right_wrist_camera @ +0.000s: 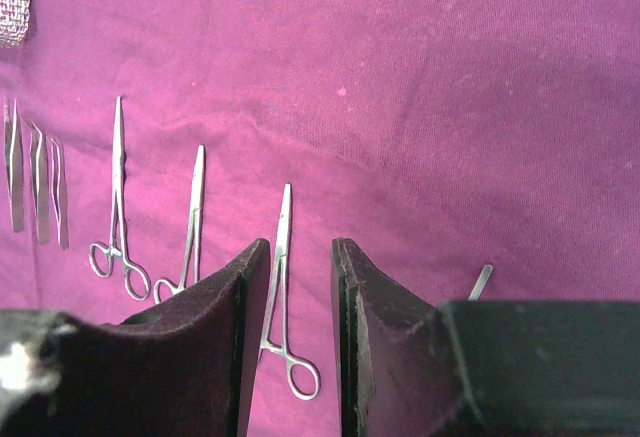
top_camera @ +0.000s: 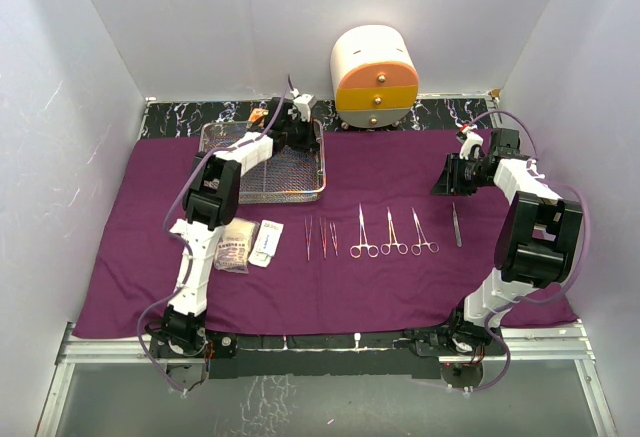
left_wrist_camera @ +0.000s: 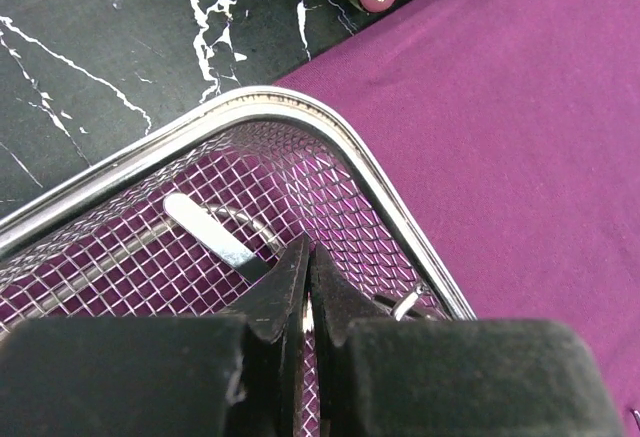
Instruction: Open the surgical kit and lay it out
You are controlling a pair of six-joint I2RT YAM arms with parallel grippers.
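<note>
In the left wrist view a flat silver scalpel handle (left_wrist_camera: 212,230) lies inside the wire mesh tray (left_wrist_camera: 270,99), near a corner. My left gripper is shut over the tray with its fingertips together and nothing between them. The handle's lower end passes out of sight at the fingers, outside them. On the right, my right gripper stands open above the cloth, empty. Below it in view are scissor-like clamps (right_wrist_camera: 283,277), and the tip of a slim metal tool (right_wrist_camera: 481,281) shows by the right finger.
Tweezers (top_camera: 323,237) and several instruments lie in a row on the purple cloth (top_camera: 400,297). Packets (top_camera: 236,244) sit below the tray. A drawer cabinet (top_camera: 375,72) stands at the back. Cloth between tray and right gripper, behind the clamps, is bare.
</note>
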